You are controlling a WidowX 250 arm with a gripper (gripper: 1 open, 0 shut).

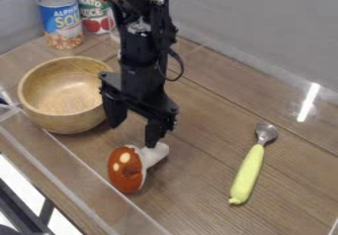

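Observation:
My black gripper (136, 121) hangs low over the middle of the wooden table, its two fingers spread apart and pointing down. Just below it lies a red-orange mushroom-like object (126, 170) with a white stem reaching up toward the fingertips; I cannot tell whether they touch it. The tan bowl (43, 91) sits to the left, its right side next to the gripper.
A spoon-like utensil with a pale green handle (247, 175) lies on the right. An Alpha soup can (62, 20) and a red can (98, 12) stand at the back left. The table (238, 111) is clear at centre right, up to the wall.

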